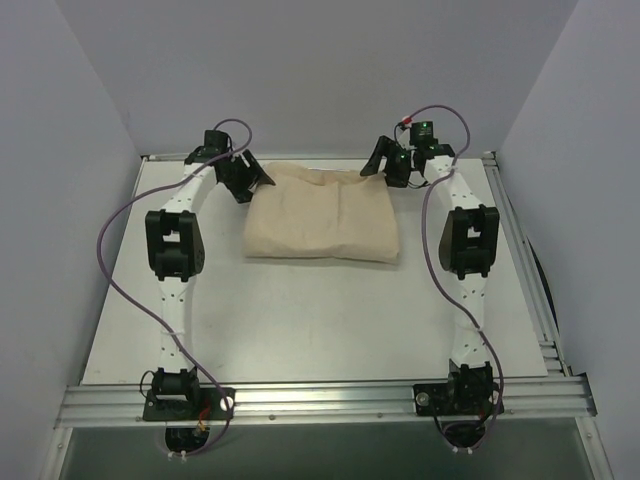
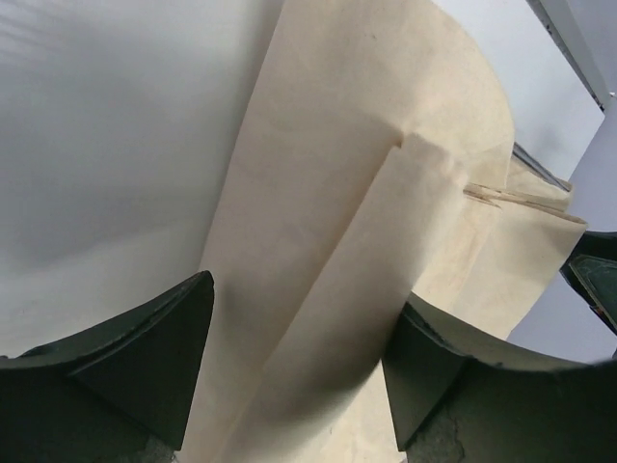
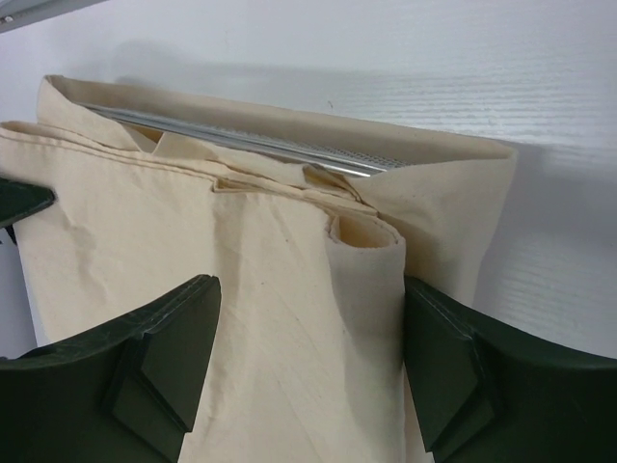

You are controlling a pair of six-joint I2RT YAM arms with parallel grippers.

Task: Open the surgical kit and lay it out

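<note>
The beige cloth kit lies on the white table, its folded edges gathered at the back. My left gripper is at its back-left corner, open, with a cloth fold lying between its fingers. My right gripper is at the back-right corner, fingers parted either side of a rolled fold; whether it grips is unclear. A metal tray edge shows inside the kit along the back.
The table is clear in front of and beside the kit. Walls rise at back and sides, with metal rails along the table's edges.
</note>
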